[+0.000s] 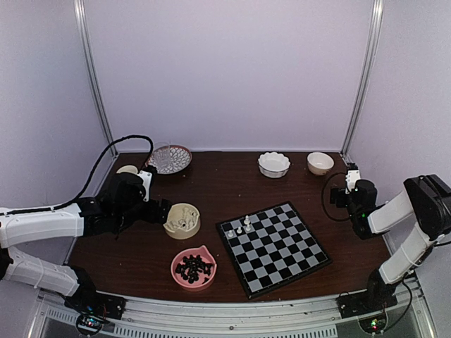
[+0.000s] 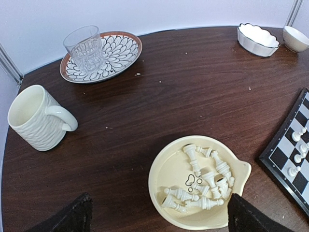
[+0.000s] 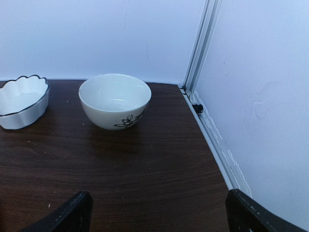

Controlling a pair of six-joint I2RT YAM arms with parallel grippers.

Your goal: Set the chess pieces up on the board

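The chessboard (image 1: 273,246) lies right of centre on the table, with several white pieces (image 1: 246,228) standing near its far left corner. A cream bowl (image 2: 161,159) holds several loose white pieces (image 2: 204,203), lying jumbled. In front of it, a pink bowl (image 1: 177,269) contains a heap of black pieces (image 1: 194,267). My left gripper is open beside the cream bowl, its fingers (image 2: 75,215) wide apart and empty. Far from the board at the right, my right gripper also stands open, with only bare table showing between its fingers.
A patterned plate (image 2: 130,50) with a clear glass (image 2: 87,50) on it and a white mug (image 2: 36,121) stand at the back left. A scalloped dish (image 1: 273,165) and a white bowl (image 3: 116,104) sit at the back right. Behind the board, the table is clear only as far as the scalloped dish and white bowl.
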